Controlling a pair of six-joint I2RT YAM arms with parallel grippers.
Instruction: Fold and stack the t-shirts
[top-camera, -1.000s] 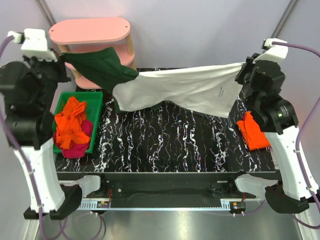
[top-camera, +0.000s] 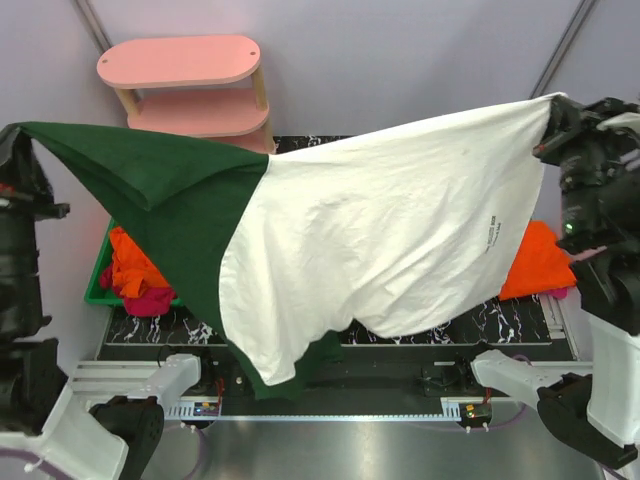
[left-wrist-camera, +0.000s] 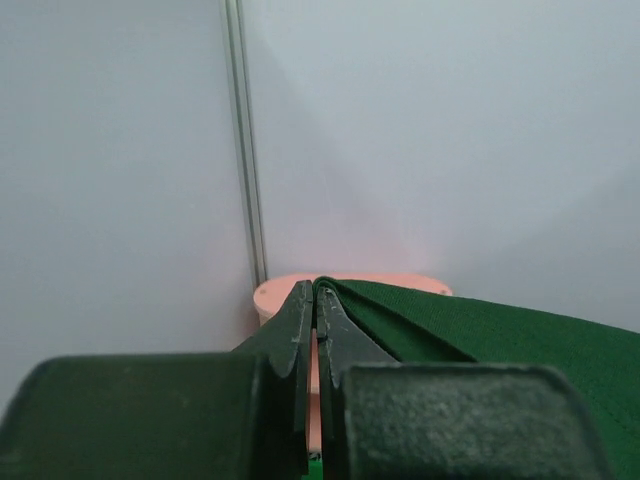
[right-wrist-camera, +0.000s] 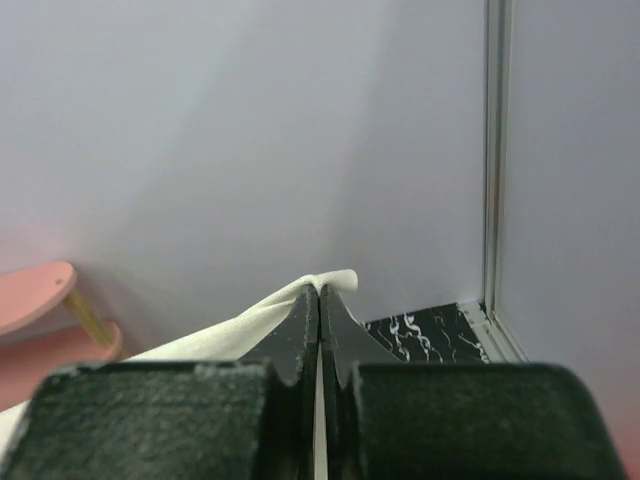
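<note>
A green and white t-shirt (top-camera: 390, 230) hangs stretched in the air between my two grippers, with its lower edge loose. At the far left, my left gripper is shut on a corner of the green part. My right gripper is shut on a corner of the white part (right-wrist-camera: 235, 333) at the far right. The shirt hides most of the table in the top view. To the left, orange and dark pink shirts (top-camera: 135, 265) lie crumpled in a green bin (top-camera: 97, 288). A folded orange shirt (top-camera: 532, 262) rests on the table's right side.
A pink shelf (top-camera: 180, 62) stands at the back left. The black marbled table (top-camera: 475, 328) shows below the shirt, with a rail (top-camera: 320, 417) along its front. Walls close in the back and sides.
Both arms have moved apart and risen toward the camera, pulling the shirt wider and higher. Its loose lower part now hangs further toward the front, covering more of the table.
</note>
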